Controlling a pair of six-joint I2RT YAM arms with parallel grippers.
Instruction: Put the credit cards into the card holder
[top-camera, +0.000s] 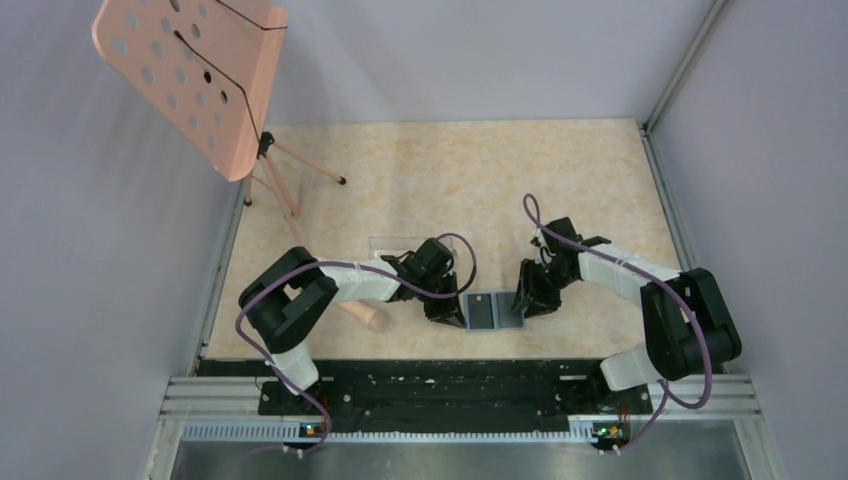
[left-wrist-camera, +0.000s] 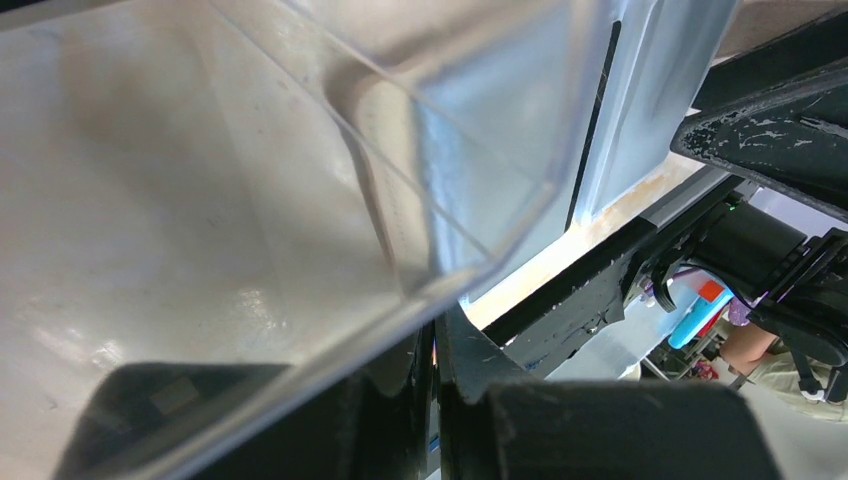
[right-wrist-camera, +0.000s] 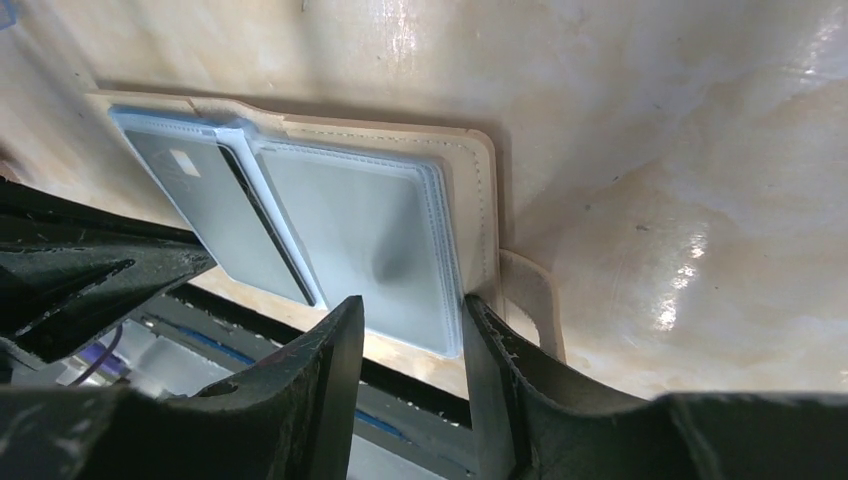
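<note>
The card holder (top-camera: 510, 312) lies flat and unfolded near the table's front edge, tan outside with two pale blue pockets. A dark card (right-wrist-camera: 190, 172) with a pale chip sits in its left pocket; no card shows in the right pocket (right-wrist-camera: 355, 235). My left gripper is shut on the holder's left front edge. At the opposite end, my right gripper is partly open, its fingers spaced apart, one fingertip (right-wrist-camera: 472, 303) beside the right pocket's edge. Through clear plastic at the lower left of the left wrist view shows my left gripper's own dark finger base (left-wrist-camera: 170, 405).
A clear box (top-camera: 385, 240) stands behind my left forearm. A pink perforated stand (top-camera: 190, 85) rises at the back left, one leg reaching beside the left arm. A tan strap (right-wrist-camera: 535, 300) extends from the holder's right side. The table's back right is free.
</note>
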